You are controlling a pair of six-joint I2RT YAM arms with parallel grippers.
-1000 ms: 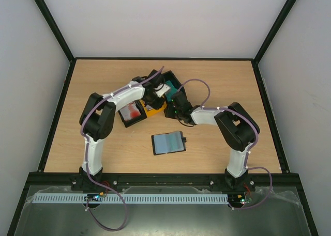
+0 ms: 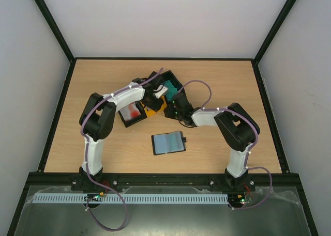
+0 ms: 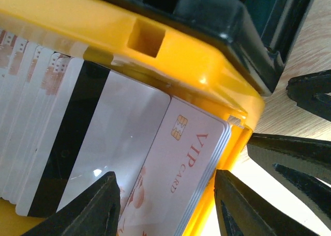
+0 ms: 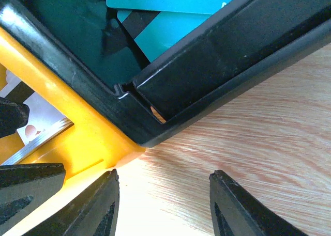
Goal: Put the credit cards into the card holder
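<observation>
White VIP cards (image 3: 182, 163) with a gold chip and red print lie in a yellow box (image 3: 243, 99), overlapping other white cards (image 3: 116, 130) with a black stripe. Over the VIP card's end, my left gripper stands open, one finger on each side of it; contact is not clear. Just outside the box corner, my right gripper is open above bare table, with no card between its fingers. The card holder (image 2: 168, 143), a flat case with a clear window and black edge, lies on the table in front of both grippers.
A black box with teal cards (image 4: 170, 34) adjoins the yellow box at the back. Another black box (image 2: 135, 120) with white and red cards stands to its left. The grippers are close together. Table right of the holder is clear.
My left gripper has shifted very slightly over the yellow box. The right arm, the boxes and the card holder look unchanged.
</observation>
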